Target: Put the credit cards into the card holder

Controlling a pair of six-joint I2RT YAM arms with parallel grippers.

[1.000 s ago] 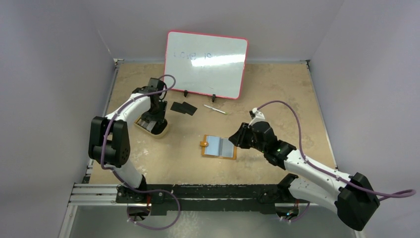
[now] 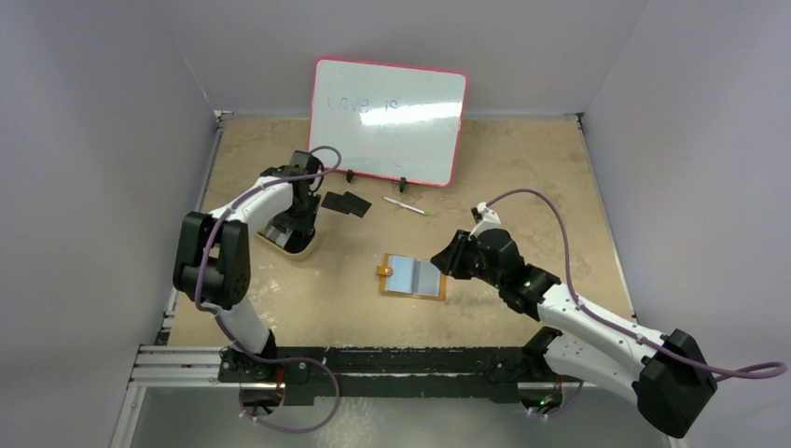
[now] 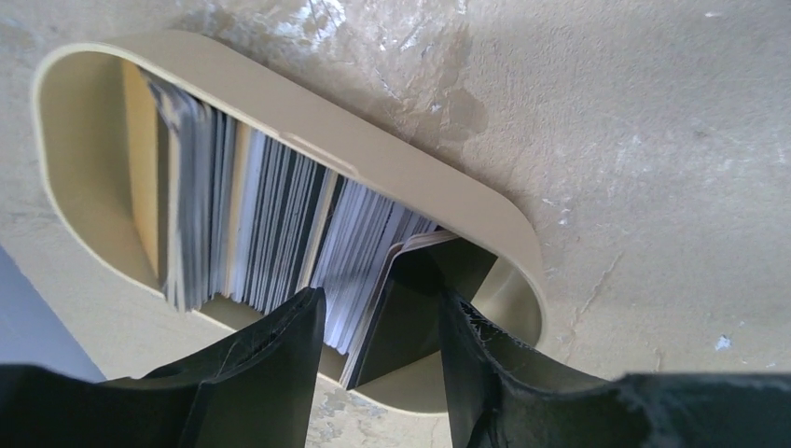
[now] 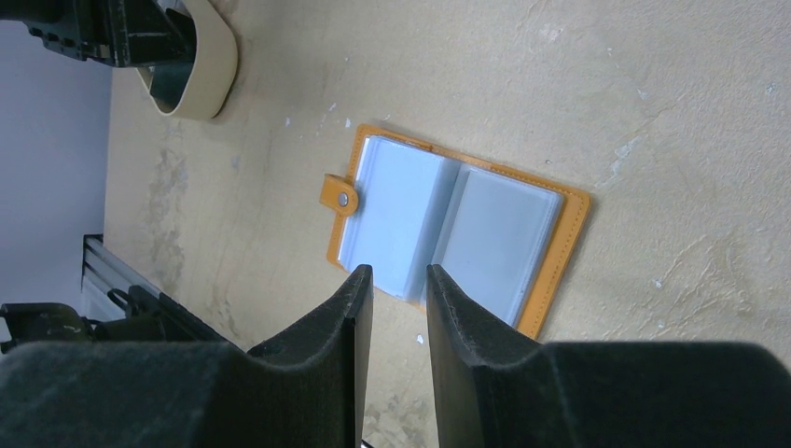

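In the left wrist view, a beige oval box [image 3: 392, 182] is packed with upright cards [image 3: 280, 224], and a black card [image 3: 420, 289] leans at its near end. My left gripper is over that end, part open, its fingertips apart on either side of the black card and not visibly pressing it. The orange card holder [image 4: 560, 257] lies open in the right wrist view, with clear pockets [image 4: 499, 243] and a snap tab [image 4: 338, 194]. Near its edge my right gripper stands part open, nothing between its fingers. Inside the holder's pockets I cannot make out any card.
Two black cards [image 2: 346, 203] lie flat on the table, right of the left gripper. A white pen [image 2: 405, 205] rests in front of the whiteboard [image 2: 387, 117]. Free table lies between box and holder and at the right rear.
The left gripper has shifted slightly right over the box, toward its near end. The right arm has barely moved; the holder and the loose black cards stay put.
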